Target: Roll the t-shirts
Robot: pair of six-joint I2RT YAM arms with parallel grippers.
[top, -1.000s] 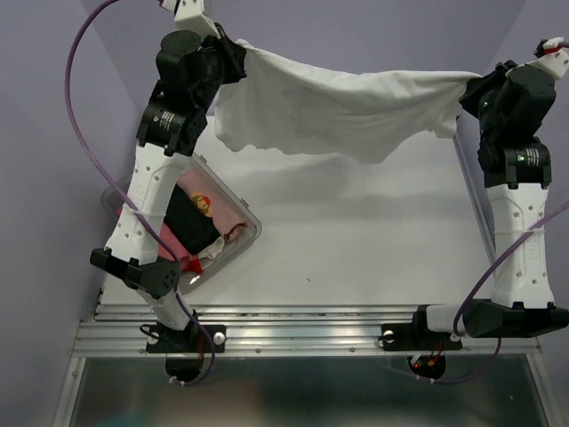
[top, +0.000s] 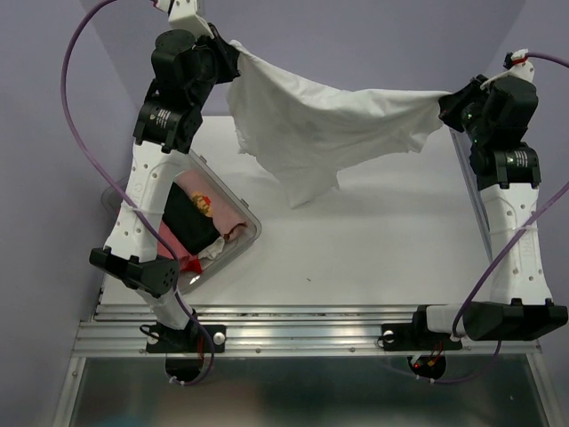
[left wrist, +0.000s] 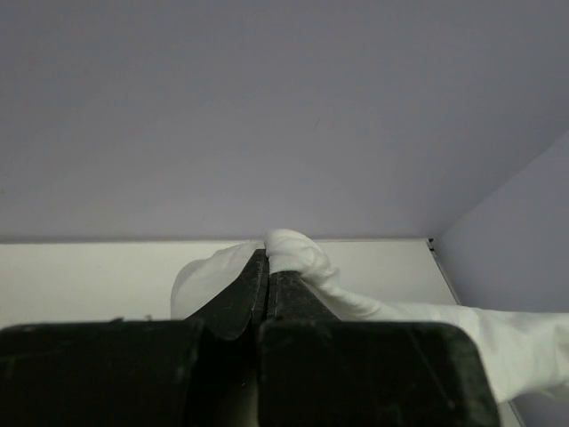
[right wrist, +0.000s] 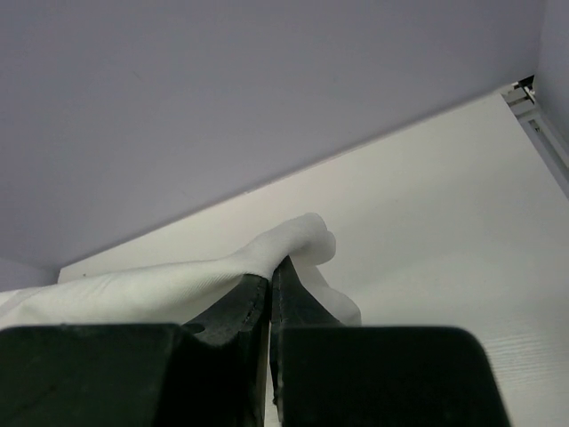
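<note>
A white t-shirt (top: 329,124) hangs in the air between my two grippers, its lower part drooping to a point above the table. In the top view my left gripper (top: 229,60) holds one upper end, and my right gripper (top: 447,108) the other. Cloth is pinched between the left fingertips in the left wrist view. The right wrist view shows a fold of the white shirt (right wrist: 298,238) caught in the right fingers (right wrist: 233,307), which are shut on it. Whether the hanging tip touches the table cannot be told.
On the left of the white table stands a clear plastic bin (top: 244,236) holding folded clothes, with a black one (top: 188,218) and pink ones among them. The table's middle and front are bare. Grey walls close in the back and sides.
Over the last second both grippers came slightly closer together, the right one moving left and a little lower. The shirt's bottom now sags more.
</note>
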